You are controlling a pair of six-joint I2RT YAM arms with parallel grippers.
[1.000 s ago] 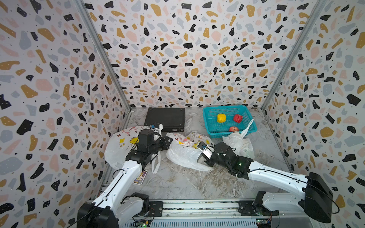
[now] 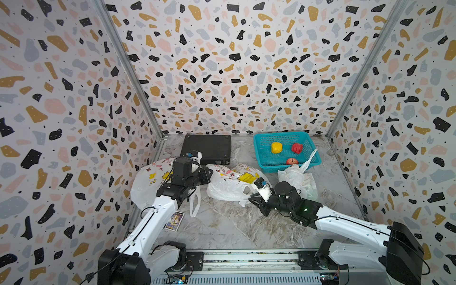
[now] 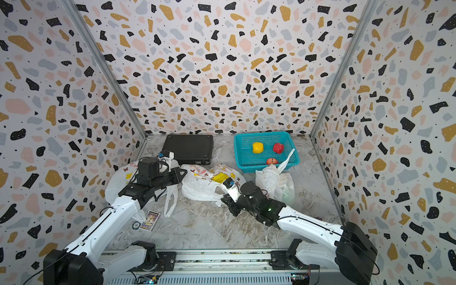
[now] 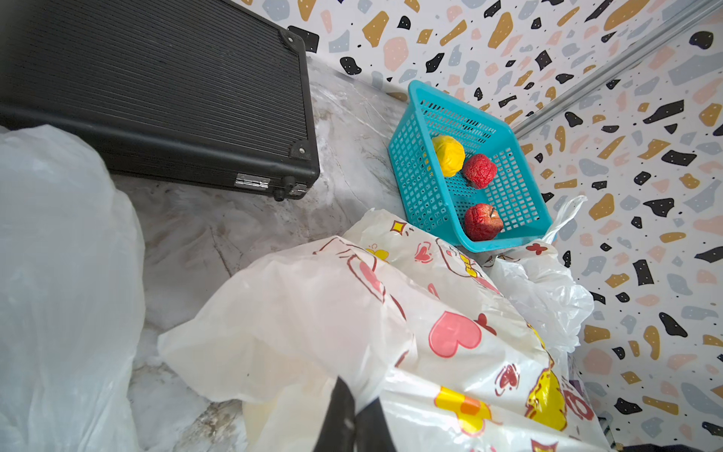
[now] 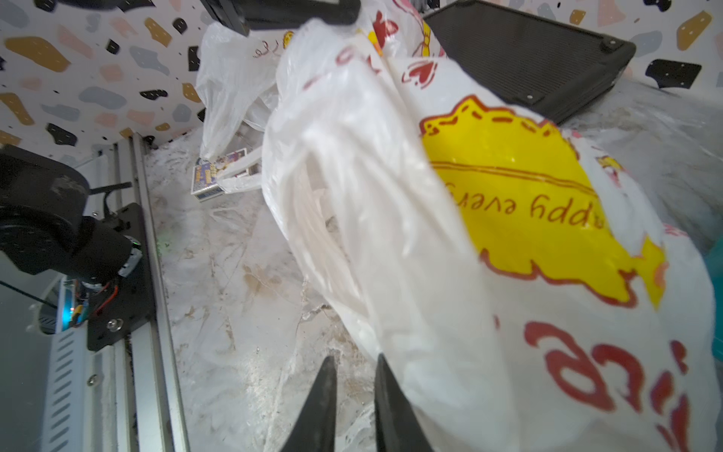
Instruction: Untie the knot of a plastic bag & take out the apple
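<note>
A white plastic bag [image 2: 225,192] with pink hearts and a yellow print lies mid-table. My left gripper is shut on a pinch of the bag's film, which gathers at its fingertips. In the right wrist view, a blurred fold of the bag [image 5: 421,248] stands close in front and to the right of my right gripper. Its fingers are a small gap apart, with marble showing between the tips; whether film is caught lower down is hidden. No knot shows clearly, and the bag's contents are hidden. A red apple [image 4: 482,222] sits in the turquoise basket [image 4: 425,188].
The basket also holds a yellow item [image 2: 276,147] and a red one [image 2: 296,148]. Another white bag [image 2: 304,182] stands before it; a printed bag [image 2: 149,185] lies far left. A black case [image 2: 206,147] is behind. The front middle table is clear.
My right gripper has moved slightly left and toward the front. The bag's front edge near it has drawn back and crumpled. My left gripper has barely moved.
</note>
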